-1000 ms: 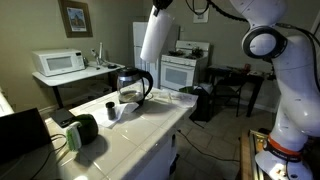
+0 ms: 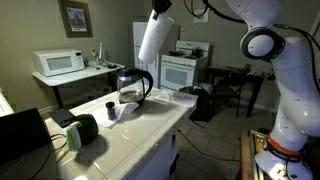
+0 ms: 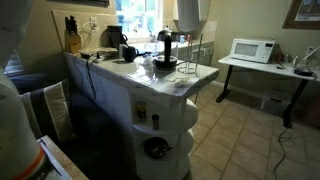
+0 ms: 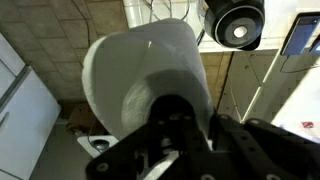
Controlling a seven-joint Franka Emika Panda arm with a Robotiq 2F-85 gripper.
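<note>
A white paper towel roll (image 2: 155, 38) hangs tilted in the air above the counter, with its upper end in my gripper (image 2: 161, 7). In the wrist view the roll (image 4: 150, 62) points away from me and fills the middle, its near end dark and partly hidden by the black fingers. My gripper is shut on it. The second exterior view shows only the roll's lower part (image 3: 192, 12), cut off by the top edge. A thin wire stand (image 3: 187, 72) is on the counter below, near the kettle.
A glass electric kettle (image 2: 134, 85) stands on the white counter (image 2: 150, 125), beside a paper sheet (image 2: 110, 112). Nearer are a small dark jar and a green-and-black object (image 2: 80, 132). A white microwave (image 2: 60, 62) sits on a table behind. The counter's right part is mostly clear.
</note>
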